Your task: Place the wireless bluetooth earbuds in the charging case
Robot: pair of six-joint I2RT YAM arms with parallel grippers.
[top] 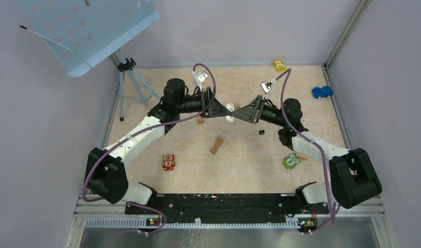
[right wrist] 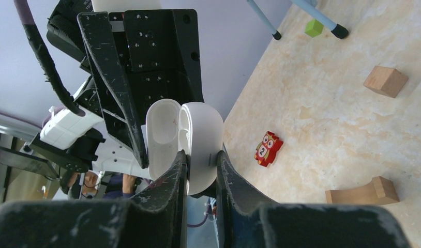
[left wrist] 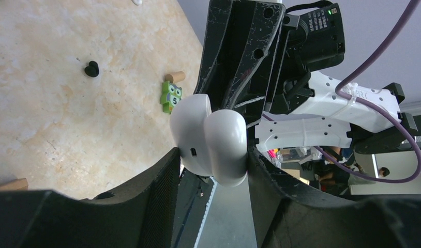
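The white charging case [top: 229, 118] is held up between the two arms, above the middle of the table. Its lid [right wrist: 162, 129] stands open beside the body [right wrist: 206, 134] in the right wrist view. My left gripper is shut on the case, one finger on each side. From the other side, my right gripper has its fingers around the case body; whether they still press on it cannot be told. A small white piece [left wrist: 137, 2], possibly an earbud, lies at the top edge of the left wrist view. The earbud slots are mostly hidden.
Wooden blocks [top: 216, 145], a red owl [top: 168, 162], a green owl [top: 291, 161] and a small black piece [top: 261, 132] lie scattered on the table. A blue car [top: 322, 92] and a yellow toy [top: 279, 65] sit at the back right. The front middle is clear.
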